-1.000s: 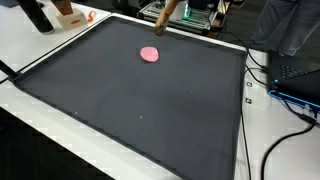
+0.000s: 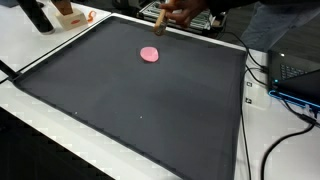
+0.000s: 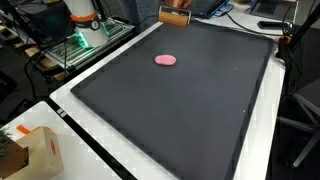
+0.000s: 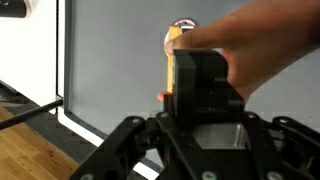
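In the wrist view my gripper is shut, its black fingers close together. A yellowish wooden piece point(image 4: 174, 72) runs up along its left side and appears held in the fingers; the contact is mostly hidden. A person's hand point(image 4: 245, 50) reaches in from the right, with its fingers around the piece. Exterior view 1 shows the wooden piece point(image 2: 160, 20) at the far edge of the board, beside the hand point(image 2: 184, 9). The piece point(image 3: 174, 17) also shows at the far edge in exterior view 2. A pink disc point(image 2: 149, 54) lies flat on the board.
The dark grey board point(image 2: 130, 95) is otherwise bare, with a wide clear area in front of the disc. Black cables point(image 2: 268, 145) and a laptop point(image 2: 295, 80) are at the right. Small containers point(image 2: 70, 14) stand at the far left.
A person's hand and dark-clothed arm have come in at the top right, over the far edge. The wooden piece now shows beside the hand. The pink disc has not moved.
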